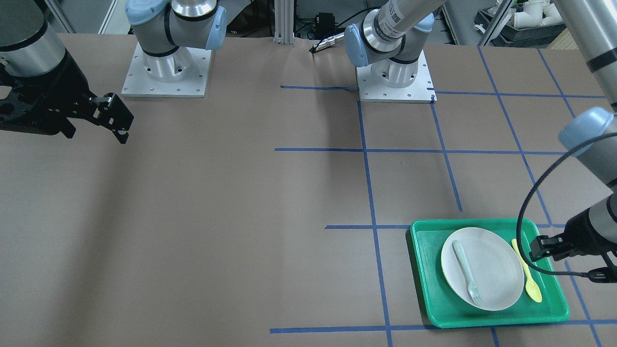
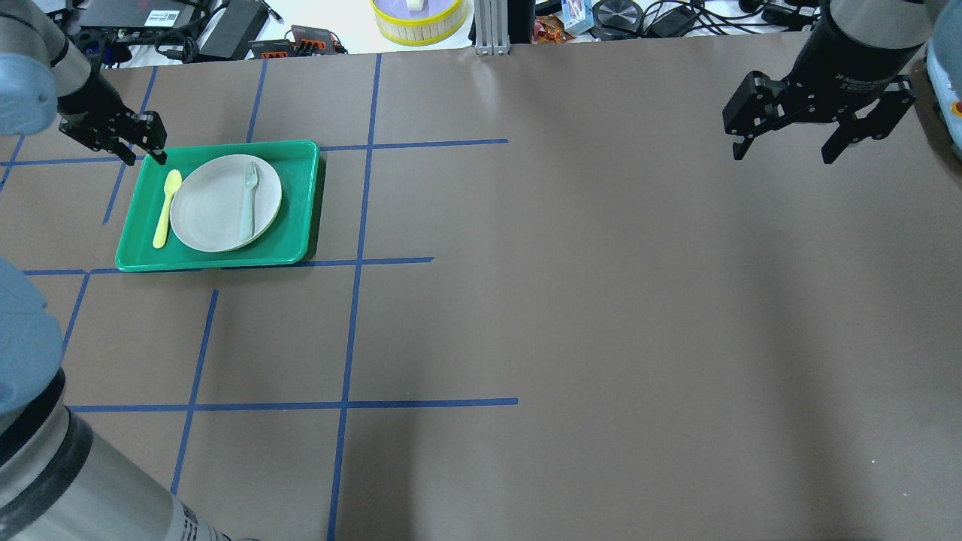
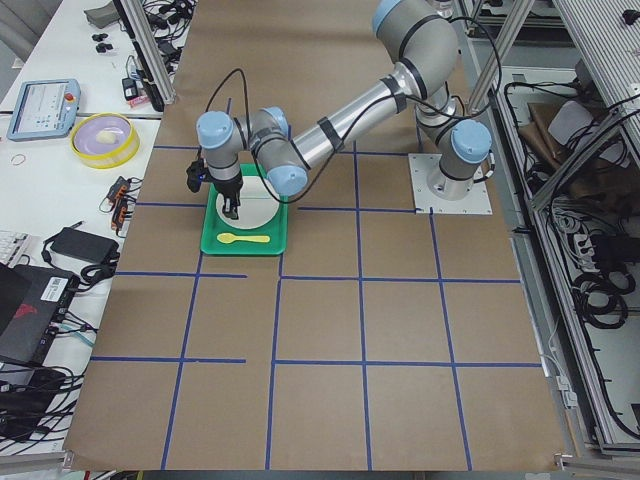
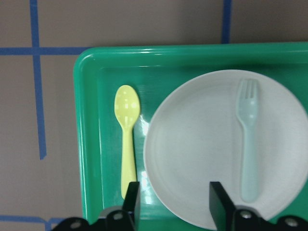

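Note:
A green tray (image 1: 431,300) holds a white plate (image 1: 491,272) with a pale fork (image 1: 467,272) on it; a yellow spoon (image 1: 532,289) lies beside the plate inside the tray. My gripper hangs above the tray's edge on the spoon's side, open, with nothing held between its fingers. In the left wrist view its fingertips appear over the lower end of the spoon and the plate's rim, apart from each other.
A second gripper (image 2: 803,126) hangs at the right of the top view. The middle of the table is bare with blue tape lines. Cables and boxes (image 3: 60,290) fill a white side table.

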